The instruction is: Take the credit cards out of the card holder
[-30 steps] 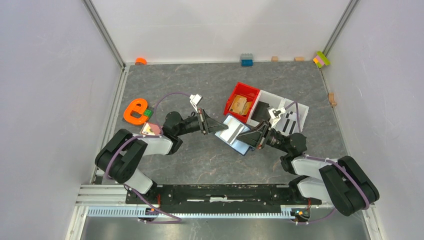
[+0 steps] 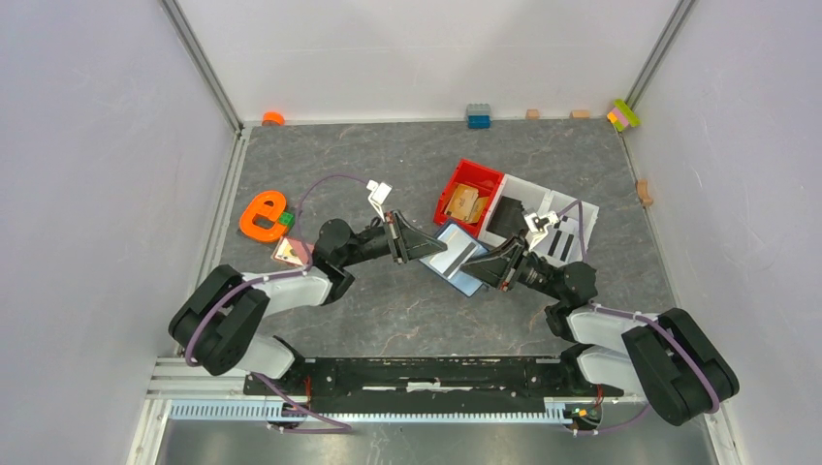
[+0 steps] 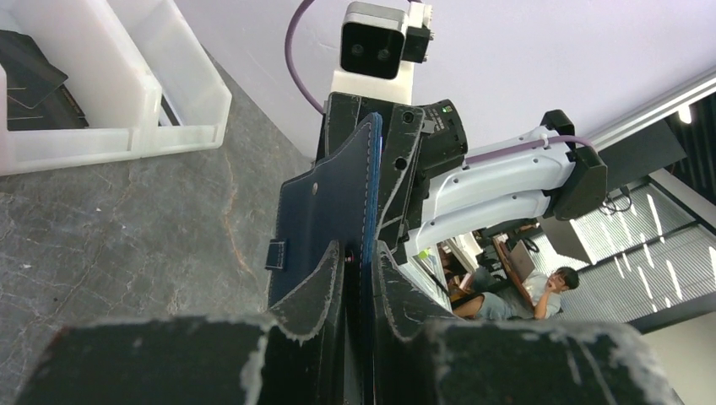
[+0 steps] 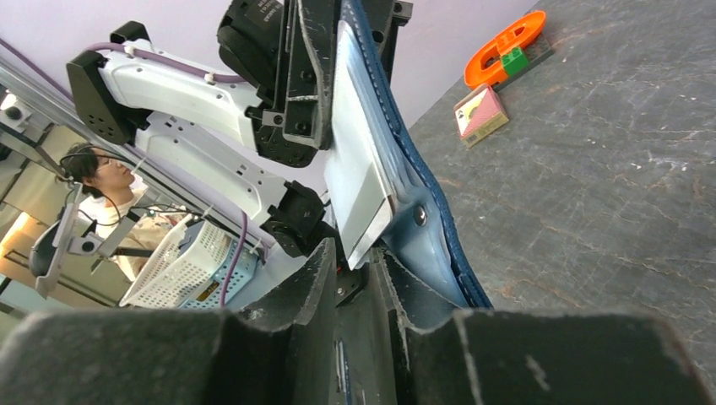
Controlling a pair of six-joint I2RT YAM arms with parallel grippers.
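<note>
The card holder (image 2: 449, 263) is spread between my grippers, its pale inside with light cards showing in the top view. In the left wrist view its dark blue cover (image 3: 321, 211) runs down between the fingers of my left gripper, which are around its edge. In the right wrist view white cards (image 4: 356, 160) lie along the holder's inner face, and my right gripper stands open at the cards' lower end. The right gripper's fingertips are close to the cards; whether they touch cannot be told.
A red box (image 2: 452, 184) and white trays (image 2: 531, 189) stand behind the holder on the right. An orange toy (image 2: 254, 210) and a small pink box (image 4: 478, 114) lie at the left. The middle front of the grey table (image 2: 397, 320) is clear.
The holder and both grippers are nearly where they were, the left gripper very slightly shifted. The left arm's rear part has moved a little toward the front left.
</note>
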